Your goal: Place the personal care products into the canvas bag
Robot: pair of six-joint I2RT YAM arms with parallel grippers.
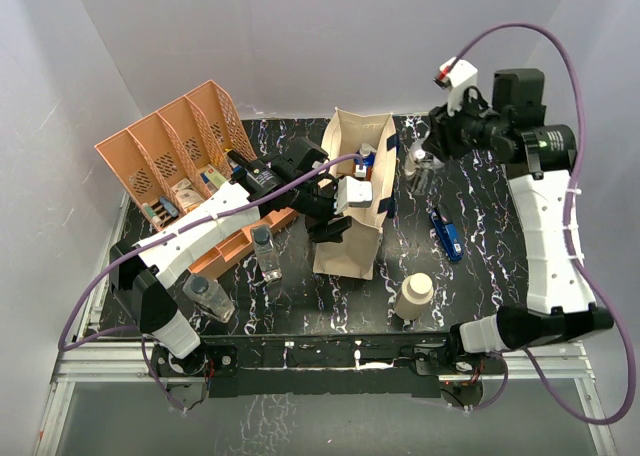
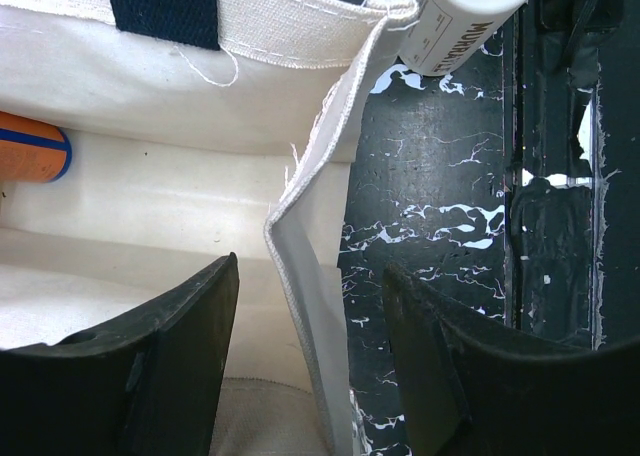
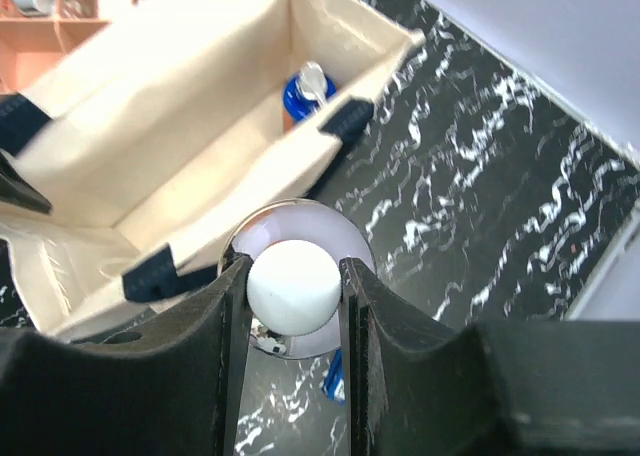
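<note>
The canvas bag stands open at the centre, with blue and orange products inside. My right gripper is raised beside the bag's back right, shut on a silvery bottle with a white cap. My left gripper stands open at the bag's front left; in the left wrist view the bag's edge runs between its fingers. A white bottle stands at front right. Two clear bottles stand left of the bag.
An orange compartment organiser with small items fills the back left. A blue object lies right of the bag. Walls enclose the table; its right and back right parts are mostly clear.
</note>
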